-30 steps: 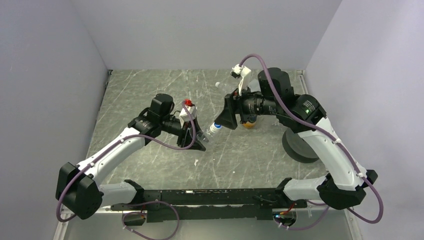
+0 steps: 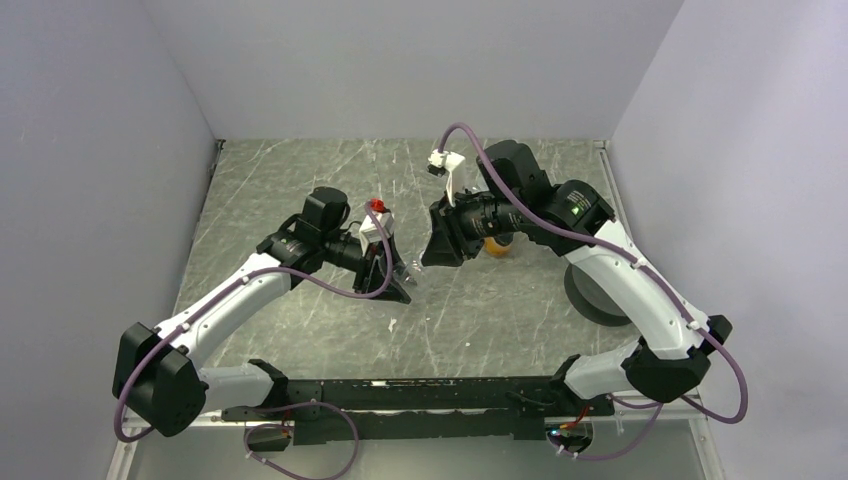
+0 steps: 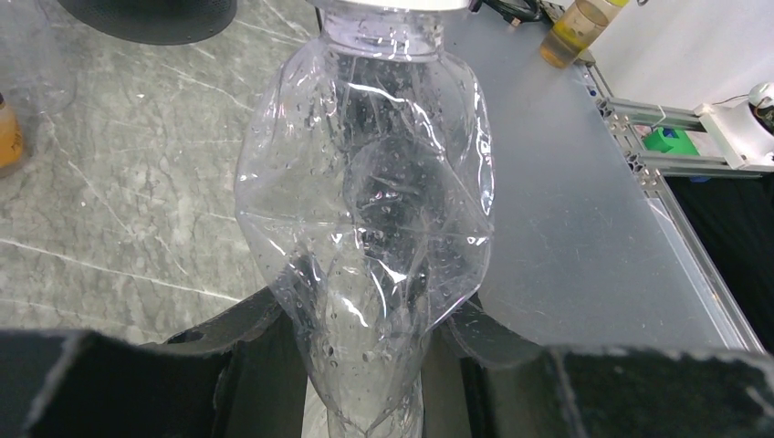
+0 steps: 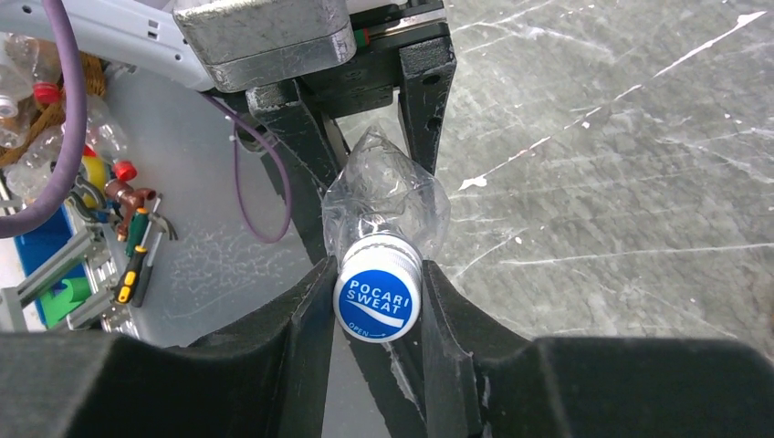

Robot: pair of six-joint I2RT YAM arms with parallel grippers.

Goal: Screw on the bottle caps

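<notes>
A clear crumpled bottle (image 3: 365,182) fills the left wrist view, its body between the fingers of my left gripper (image 2: 402,284), which is part open. The bottle is tilted in the air, neck towards my right gripper (image 2: 436,258). On its neck sits a white cap (image 4: 378,294) with a blue label, facing the right wrist camera. My right gripper's fingers (image 4: 315,351) are shut against the cap's two sides. In the top view the cap is hidden behind the right fingers. How tightly the cap is seated cannot be told.
Partly hidden by the right gripper, an orange and dark blue bottle stands on the marbled table. A dark round container (image 2: 594,292) stands at the table's right. The front middle of the table (image 2: 470,330) is bare apart from small marks.
My right gripper has moved left onto the cap, covering the white and blue cap that showed a second ago. The left arm and the bottle have stayed still.
</notes>
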